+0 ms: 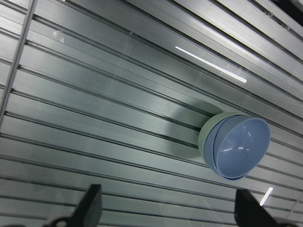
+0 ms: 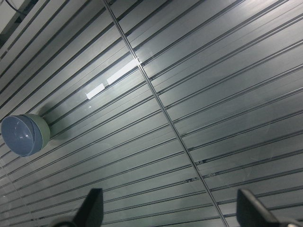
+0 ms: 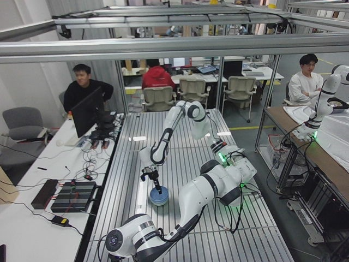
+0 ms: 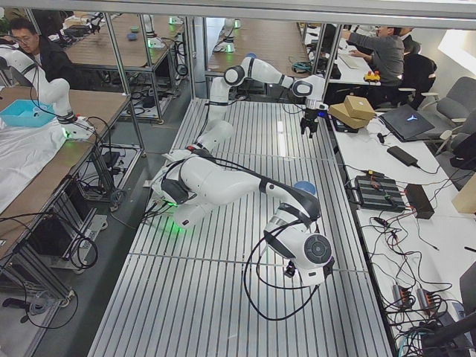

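Observation:
Nested bowls, blue inside pale green, stand on the slatted metal table, at right in the left wrist view point(image 1: 241, 146) and at far left in the right wrist view point(image 2: 19, 135). My left gripper and right gripper are both open, nothing between their fingers, above bare slats. In the camera left view my right gripper overlaps the blue bowl point(image 3: 159, 197); in the camera right view it hangs high, apart from the bowl point(image 4: 305, 187). My left gripper is largely hidden in the camera left view.
The slatted table point(image 4: 178, 297) is mostly clear around the bowls. Side desks with electronics and cables point(image 3: 73, 196) border it. My left arm point(image 3: 196, 194) reaches across the table beside the bowls, and people sit outside the frame.

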